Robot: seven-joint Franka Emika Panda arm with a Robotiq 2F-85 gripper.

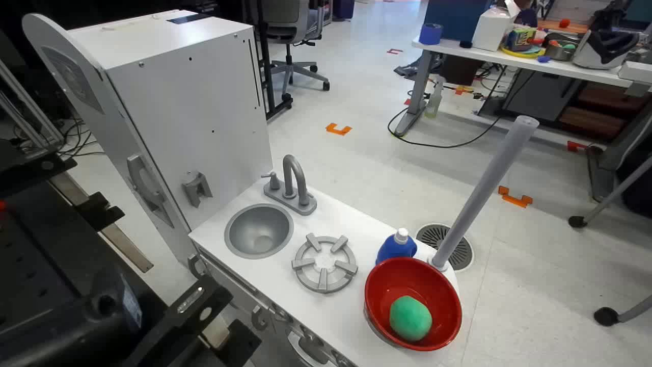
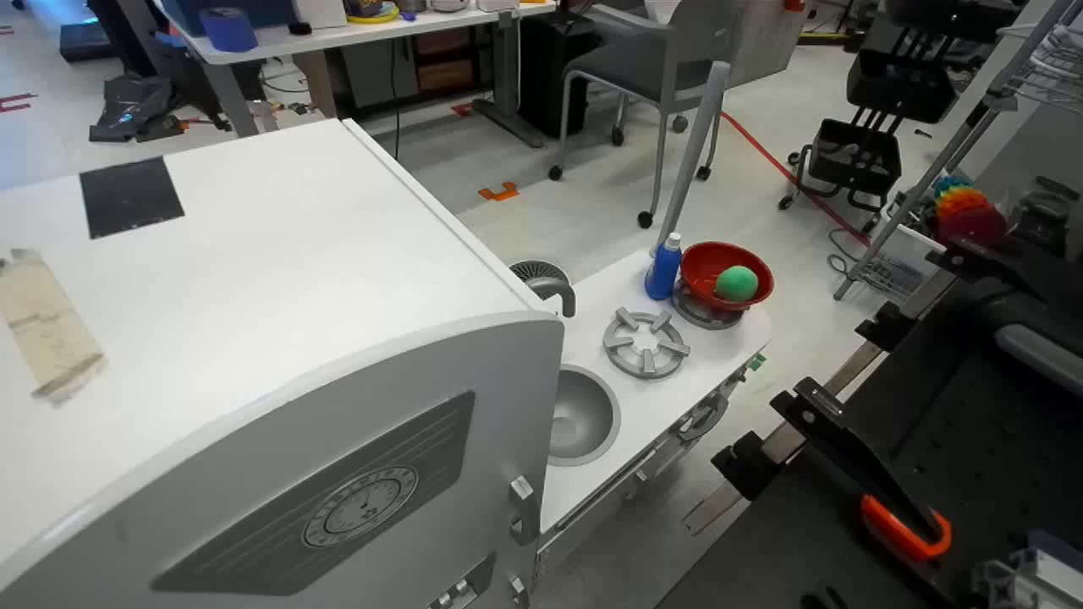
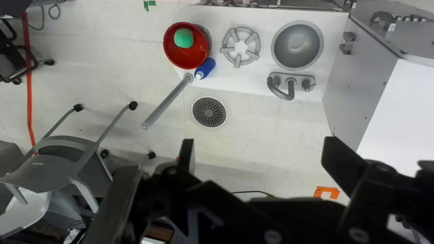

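Observation:
Wide open and empty, my gripper hangs high above the toy kitchen in the wrist view, well apart from everything on the counter. A red bowl (image 1: pixel 382 287) stands at one end of the white counter, on a burner that shows beneath it in the second exterior view. Inside the bowl lies a round green object (image 1: pixel 410 318), perhaps a ball. Close beside the bowl a blue bottle (image 2: pixel 662 270) with a white cap stands upright. The gripper itself shows in neither exterior view.
A bare grey burner (image 1: pixel 324 264), a grey sink (image 1: pixel 260 230) and a curved faucet (image 1: pixel 293 180) share the counter. A grey pole (image 1: pixel 486 189) rises by the bowl. The tall white cabinet (image 2: pixel 305 233) borders the sink end. Clear counter lies around the bare burner.

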